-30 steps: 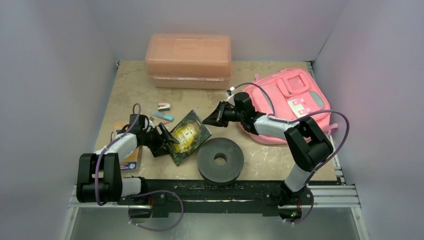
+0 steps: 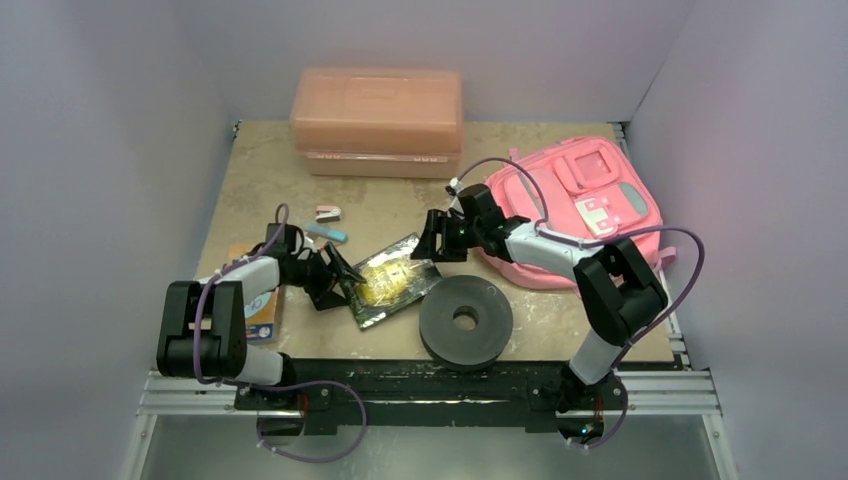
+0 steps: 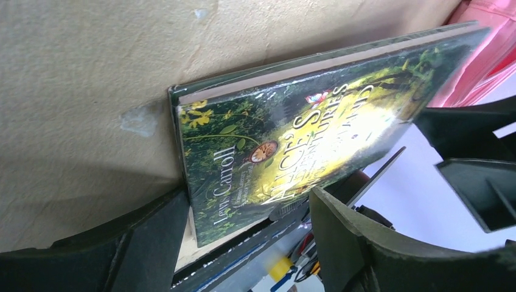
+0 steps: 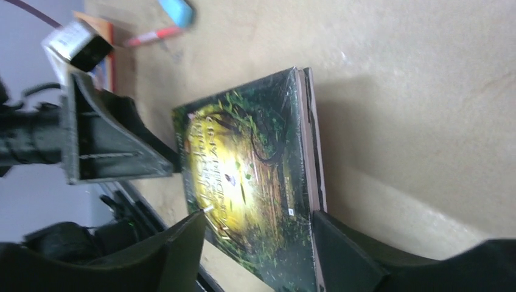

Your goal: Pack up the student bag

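A hardcover Alice book (image 2: pixel 388 282) with a yellow and dark green cover is held slanted in mid-table, its near side apparently lifted. My left gripper is open, its fingers on either side of the book's left end; contact is unclear. At the opposite end, my right gripper stands part open, with the cover's edge between its fingers and one finger close along the page side. The pink bag (image 2: pixel 570 205) lies at the right, partly under my right arm.
A grey ring-shaped disc (image 2: pixel 466 320) sits near the front edge beside the book. An orange box (image 2: pixel 378 115) stands at the back. A stapler (image 2: pixel 328 213) and blue eraser (image 2: pixel 327 233) lie left; another book (image 2: pixel 262 318) is under my left arm.
The book has turned clockwise, its right end coming nearer the front. My right gripper has opened from nearly shut and reached the book. The grey disc has slid right.
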